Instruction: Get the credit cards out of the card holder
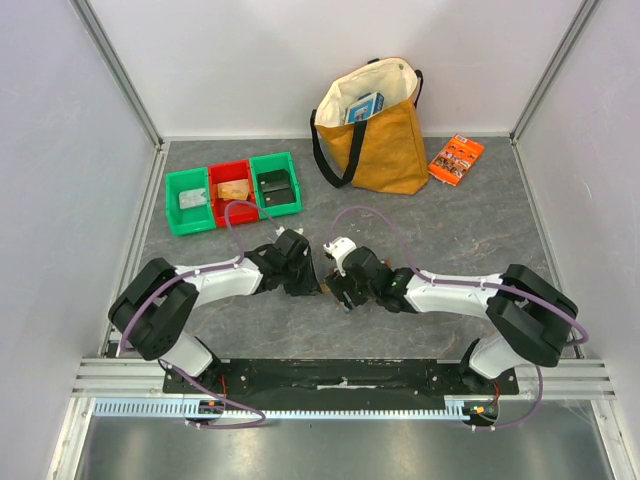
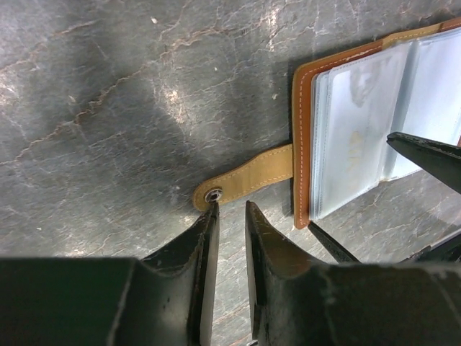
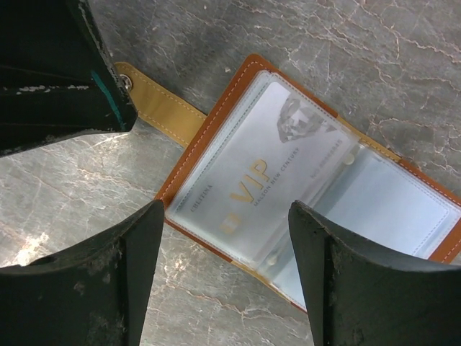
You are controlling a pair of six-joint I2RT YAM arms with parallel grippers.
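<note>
The brown card holder (image 3: 248, 162) lies spread open on the grey table, its clear sleeves facing up. Under the sleeve nearer the strap, a whitish card marked VIP (image 3: 266, 173) shows in the right wrist view. A tan snap strap (image 2: 248, 174) sticks out from the holder's edge. My left gripper is part open beside the strap's snap end, with a narrow gap and nothing visible gripped. My right gripper is spread wide over the holder, nothing held between its fingers. In the top view the arms mostly cover the holder.
Green and red trays (image 1: 231, 188) stand at the back left with small items inside. A mustard tote bag (image 1: 392, 150) and an orange packet (image 1: 456, 160) lie at the back. The two grippers are close together; the front table is free.
</note>
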